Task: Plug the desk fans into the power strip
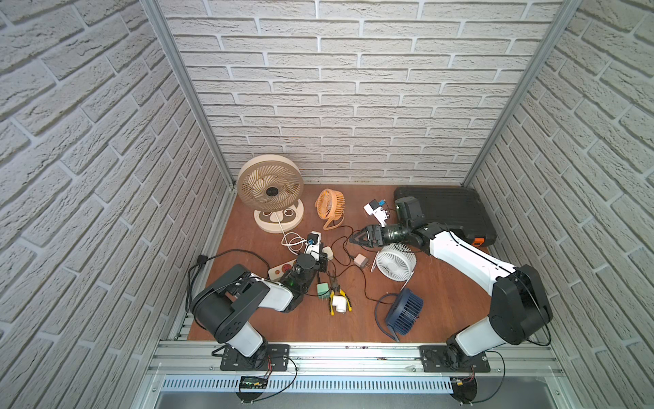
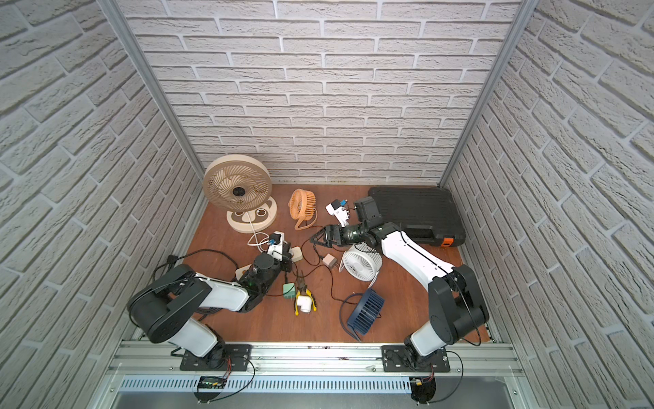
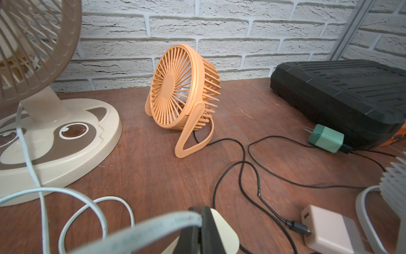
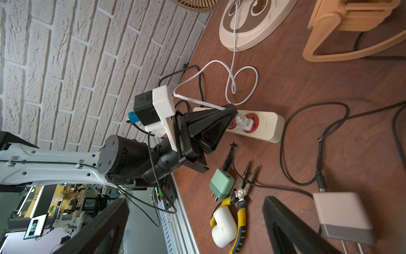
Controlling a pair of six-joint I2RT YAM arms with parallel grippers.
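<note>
The large cream desk fan (image 1: pixel 271 187) stands at the back left, its white cable (image 4: pixel 232 55) looping down to a white plug (image 4: pixel 244 122). That plug sits upright at a red socket near the end of the cream power strip (image 4: pixel 270 126); how deep it sits cannot be told. My left gripper is shut right beside the plug, with its fingertips at the cable end; whether they touch it is unclear. In the left wrist view the cable crosses to the shut fingers (image 3: pixel 206 228). My right gripper (image 1: pixel 355 238) hovers open and empty over the table's middle.
Close by the strip lie a green adapter (image 4: pixel 222 182), pliers (image 4: pixel 241 199) and a white object (image 4: pixel 224 228). A pink adapter (image 1: pixel 361 260), white fan (image 1: pixel 395 262) and blue fan (image 1: pixel 404 312) are to the right. An orange fan (image 1: pixel 330 206) and black case (image 1: pixel 446 211) stand behind.
</note>
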